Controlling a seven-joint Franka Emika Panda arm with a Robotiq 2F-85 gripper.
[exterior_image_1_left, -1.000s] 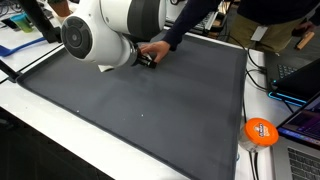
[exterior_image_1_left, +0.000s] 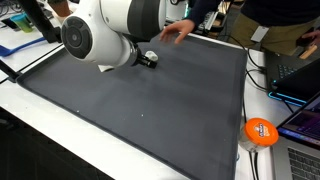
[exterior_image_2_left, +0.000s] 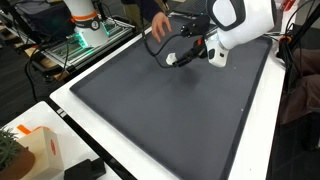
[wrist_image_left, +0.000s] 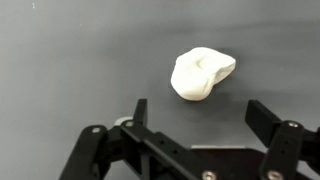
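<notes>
A small white crumpled-looking thing (wrist_image_left: 203, 73) lies on the dark mat, ahead of my fingertips in the wrist view. My gripper is open, its two black fingers wide apart with nothing between them. From outside, the white thing (exterior_image_1_left: 151, 55) shows close beside the gripper (exterior_image_1_left: 147, 62) in exterior view 1. In exterior view 2 the white thing (exterior_image_2_left: 171, 59) is just left of the black gripper (exterior_image_2_left: 187, 57). What exactly it is, cloth or something soft, I cannot tell.
A person's hand (exterior_image_1_left: 180, 30) is above the mat's far side. Most of the grey mat (exterior_image_1_left: 170, 110) is clear. An orange-lidded jar (exterior_image_1_left: 261, 132) and laptops stand off its right side.
The person's hand, earlier by the gripper, has drawn back. The arm looks still.
</notes>
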